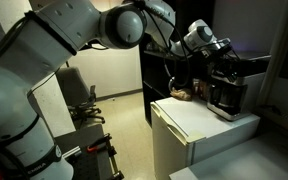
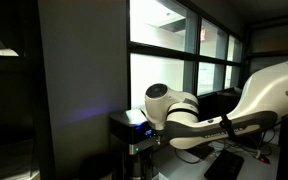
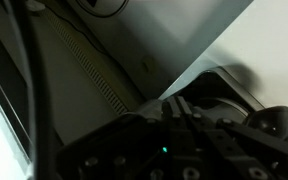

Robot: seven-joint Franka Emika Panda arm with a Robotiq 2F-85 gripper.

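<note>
A black coffee maker (image 1: 227,92) stands on the white cabinet top, near the wall. My gripper (image 1: 222,65) is at the upper part of this machine, dark against dark, so contact cannot be told in that view. In the wrist view my gripper shows its fingertips close together, with nothing visible between them. Just beyond them lies a glossy black curved part (image 3: 222,88), seemingly of the machine. In exterior view 2 the arm (image 2: 169,112) reaches toward the dark corner, where the gripper is hard to make out.
The white cabinet top (image 1: 189,116) is bare in front of the machine. Brownish objects (image 1: 182,94) sit at its back left. A lower white surface (image 1: 246,158) lies to the right, mostly clear. An office chair (image 1: 81,100) stands on the floor at the left.
</note>
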